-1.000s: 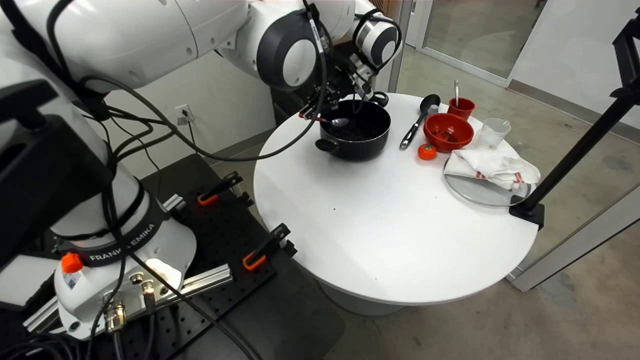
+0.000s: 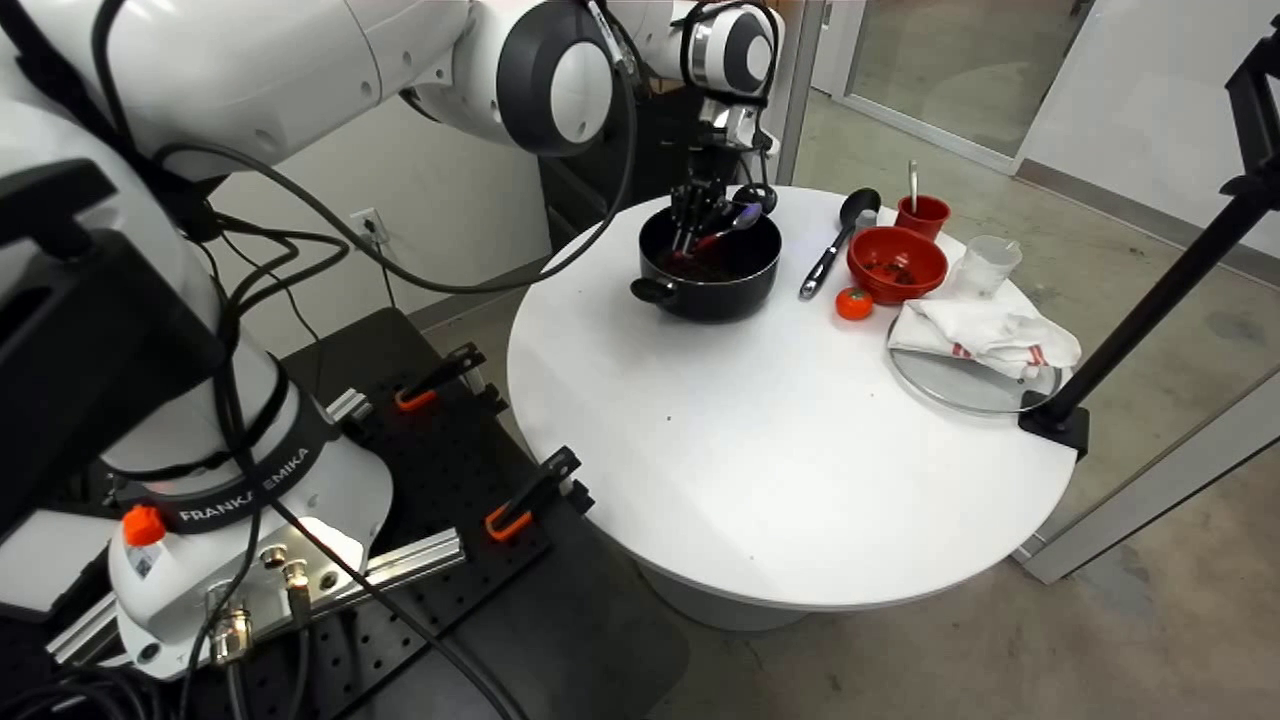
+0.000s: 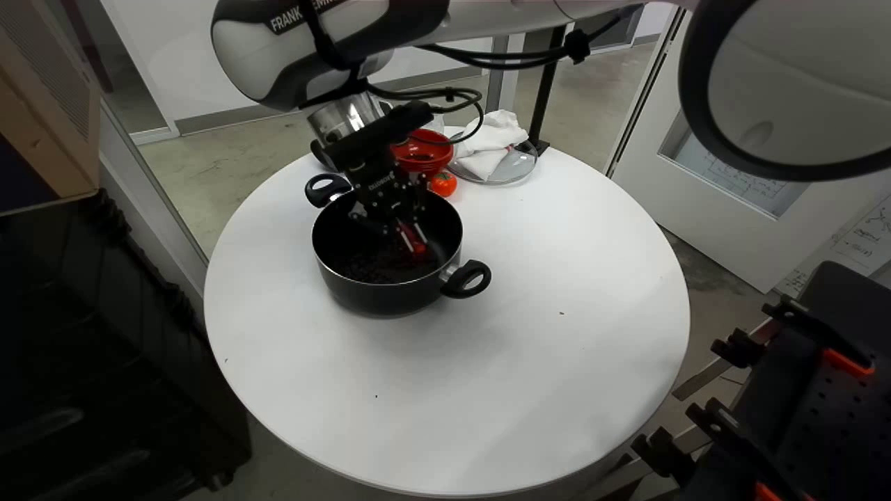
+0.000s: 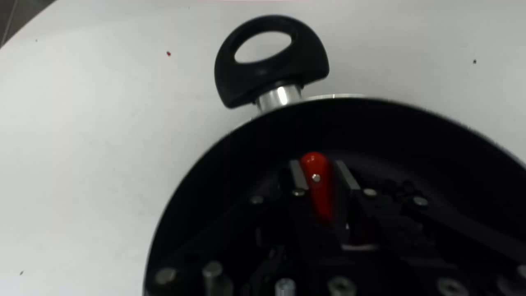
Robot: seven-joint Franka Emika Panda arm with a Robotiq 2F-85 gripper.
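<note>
A black two-handled pot stands on the white round table, with dark small bits on its floor in the second exterior view. My gripper reaches down inside the pot, shut on the red handle of a spoon. The spoon's metal bowl shows above the pot's interior in the first exterior view, angled up and to the right. In the second exterior view the red handle sits between the dark fingers, near the pot's right inner wall.
Right of the pot lie a black ladle, a red bowl with dark bits, a tomato, a red cup, a clear cup and a cloth on a glass lid. The table's front is clear.
My gripper has moved from the pot's left rim to down inside it, carrying the spoon. The spoon's bowl now points up and right rather than nearly level over the pot's left rim. The pot has stayed put.
</note>
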